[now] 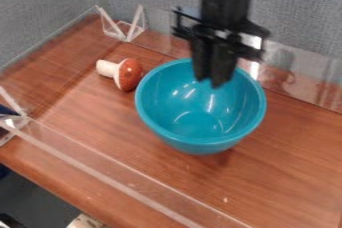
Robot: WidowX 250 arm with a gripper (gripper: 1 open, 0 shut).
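Note:
My black gripper [214, 64] hangs from the top centre over the back half of a turquoise bowl [201, 122], blurred, its lower end over the rim; it looks shut, with nothing seen between its fingers. A red-and-white toy mushroom [123, 73] lies on its side on the wooden table [94, 142], left of the bowl.
A white wire stand [123, 27] is at the back left, another white frame [11, 117] at the left edge. A clear strip runs along the grey back wall. The table's front and right are free.

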